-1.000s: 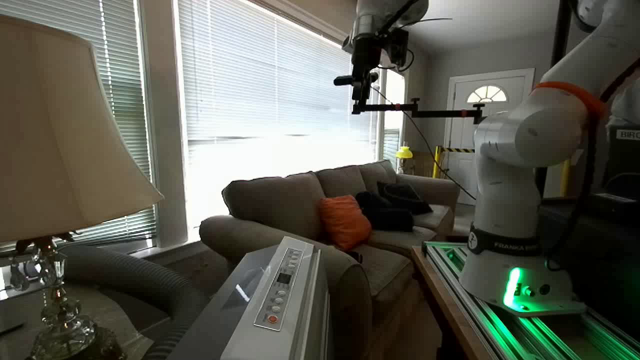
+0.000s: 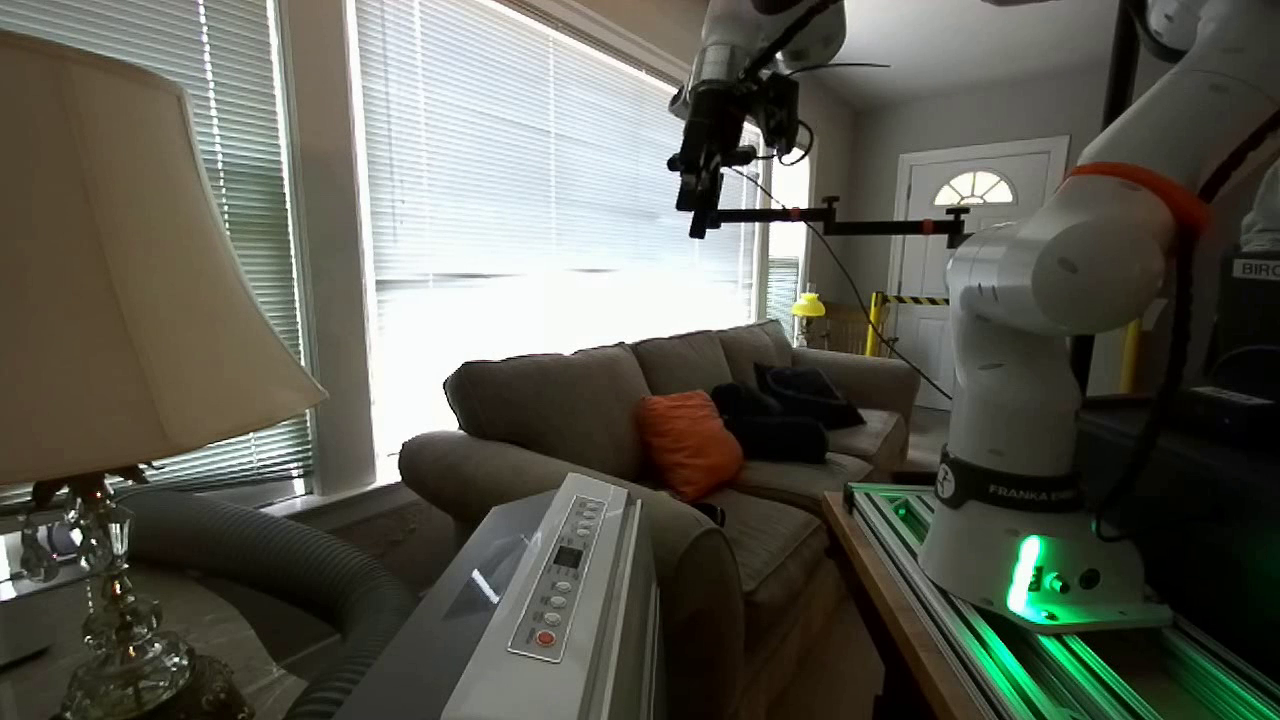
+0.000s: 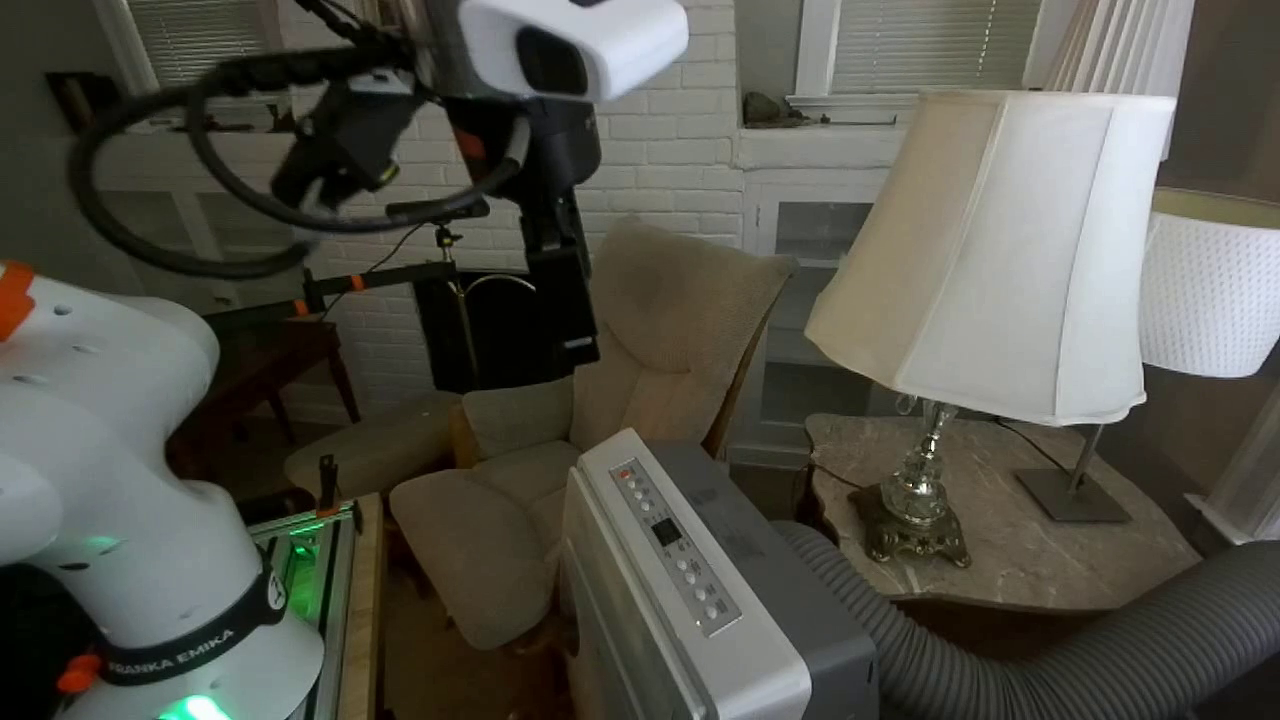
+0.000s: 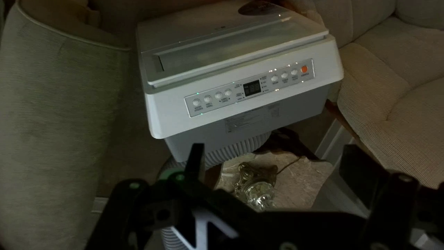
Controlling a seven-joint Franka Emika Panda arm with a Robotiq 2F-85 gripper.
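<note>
High above the room, my gripper points downward with its two dark fingers (image 4: 194, 163) spread wide and nothing between them. Ahead of those fingers in the wrist view is a white and grey appliance (image 4: 245, 118) with a panel of round buttons, a small dark display (image 4: 252, 88) and an orange button (image 4: 304, 69). From the side, the gripper (image 2: 698, 216) hangs in front of the bright window, well above the appliance (image 2: 600, 564) and apart from it. The second exterior view also has the gripper (image 3: 581, 342) in the air over the appliance top (image 3: 768, 576).
A table lamp (image 3: 984, 264) stands on a stone-topped table (image 3: 1032, 528) beside the appliance. A ribbed grey hose (image 3: 960, 672) runs behind it. The sofa (image 2: 540, 420) with an orange cushion (image 2: 689, 444) and an armchair (image 3: 516, 504) flank it. Open air surrounds the gripper.
In exterior view 1 my gripper has shifted a little to the left and slightly lower, and its fingers look turned. The appliance, lamp and sofa have stayed put.
</note>
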